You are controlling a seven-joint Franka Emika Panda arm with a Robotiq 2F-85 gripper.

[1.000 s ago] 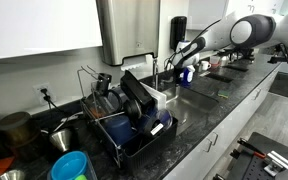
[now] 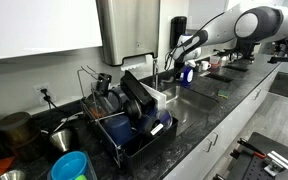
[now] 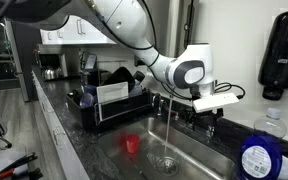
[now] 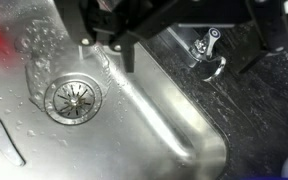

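Note:
My gripper stands open above the back edge of the sink (image 3: 189, 165), with its two dark fingers spread apart. Between and below them, in the wrist view, lies a metal faucet lever (image 4: 206, 48); whether anything touches it I cannot tell. The second exterior view has the gripper (image 3: 214, 104) hanging by the faucet, under the white wrist of the arm. A thin bright vertical streak, like running water (image 3: 168, 120), falls into the sink. A red cup (image 3: 132, 144) stands in the basin, and only its edge enters the wrist view.
The drain (image 4: 73, 99) and a flat metal utensil (image 4: 2, 138) lie in the wet basin. A black dish rack (image 2: 144, 135) full of pans borders the sink. A large blue-labelled bottle (image 3: 261, 150) is at the near right. Dark counter (image 4: 264, 110) runs behind the sink.
The arm's white wrist has shifted slightly up and over the back of the sink in the first exterior view. Dishes and rack look unmoved.

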